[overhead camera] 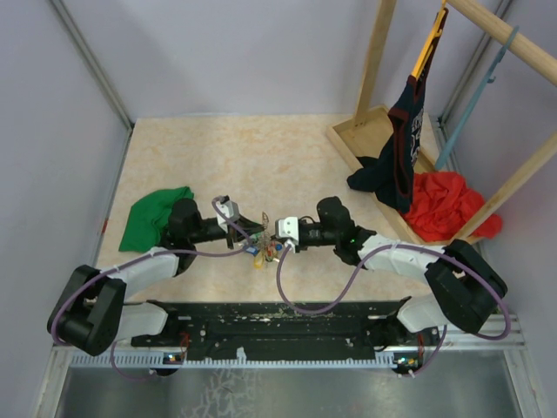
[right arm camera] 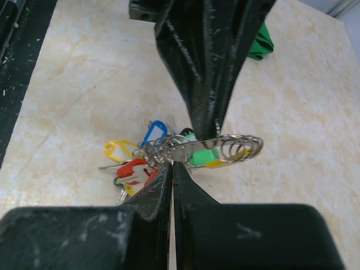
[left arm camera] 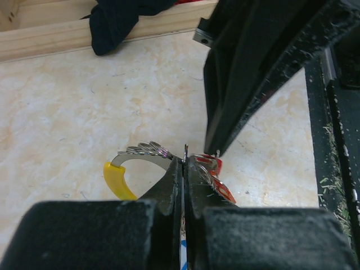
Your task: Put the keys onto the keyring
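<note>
At the table's centre my two grippers face each other over the cluster of wire keyring and coloured keys. My left gripper is shut on the thin metal of the keyring (left arm camera: 151,149). My right gripper is also shut at the keyring's wire coils (right arm camera: 242,147). Yellow (right arm camera: 117,151), blue (right arm camera: 154,130), green (right arm camera: 201,156) and red (right arm camera: 132,167) key tags hang or lie below, overlapping. In the left wrist view a curved piece with a yellow end (left arm camera: 115,180) sticks out sideways. Which keys are threaded on the ring I cannot tell.
A green cloth (overhead camera: 144,222) lies at the left. A wooden tray (overhead camera: 344,135) with a dark hanging cloth (overhead camera: 405,131) and red cloth (overhead camera: 448,205) stands at the right. The back middle of the table is clear.
</note>
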